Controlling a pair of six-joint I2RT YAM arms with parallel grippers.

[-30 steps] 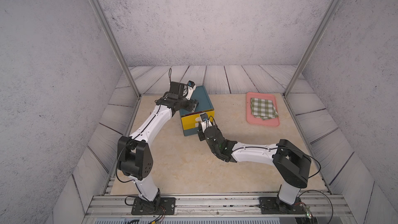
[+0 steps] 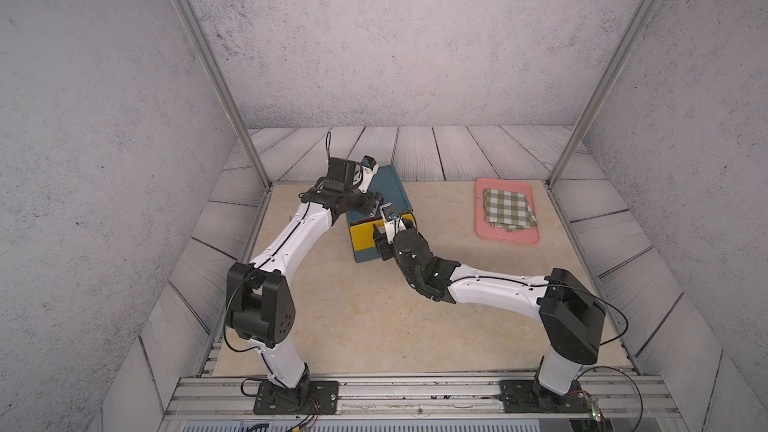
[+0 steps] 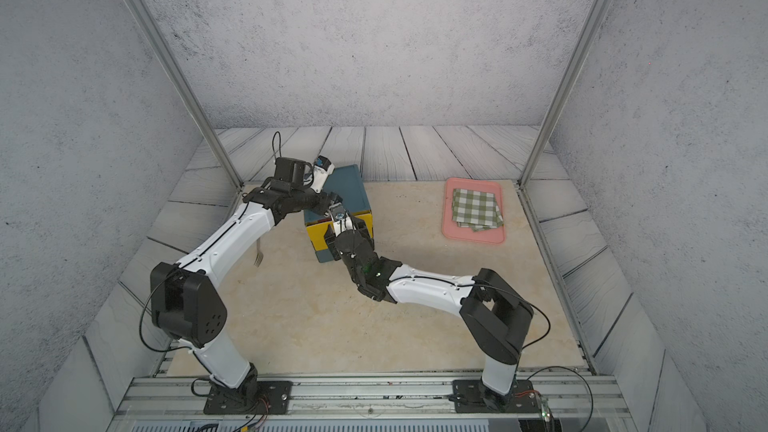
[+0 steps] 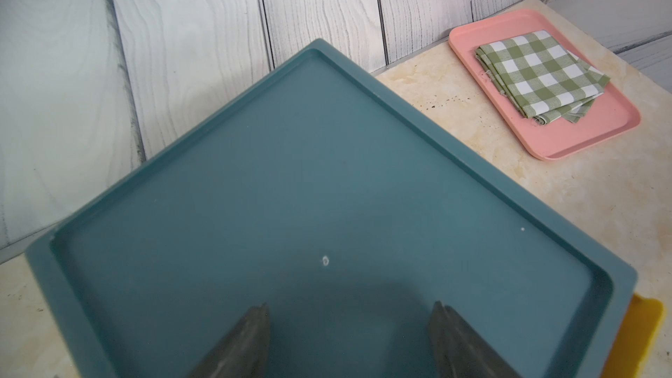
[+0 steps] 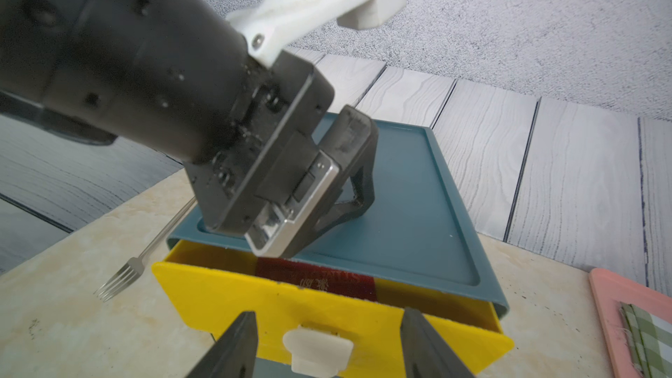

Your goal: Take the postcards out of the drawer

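Observation:
A small cabinet with a teal top [image 4: 322, 168] has its yellow drawer [image 5: 322, 301] pulled out a little. Inside the gap, something dark red, flat and lettered [image 5: 318, 276] shows, partly hidden by the top and the drawer front. Over the cabinet top is my left gripper, its fingers apart and only teal surface visible between them. My right gripper faces the drawer front, open, with the white knob [image 5: 318, 353] seen between its fingers. Whether the fingers touch the knob cannot be told.
A pink tray [image 2: 481, 220] with a folded green checked cloth [image 2: 509, 209] lies to the right. Left of the cabinet rests a fork [image 5: 122, 276]. The two grippers are close together; the table's front is clear.
My right gripper has moved up and toward the cabinet, now covering more of the drawer front. The left arm and cabinet look unmoved.

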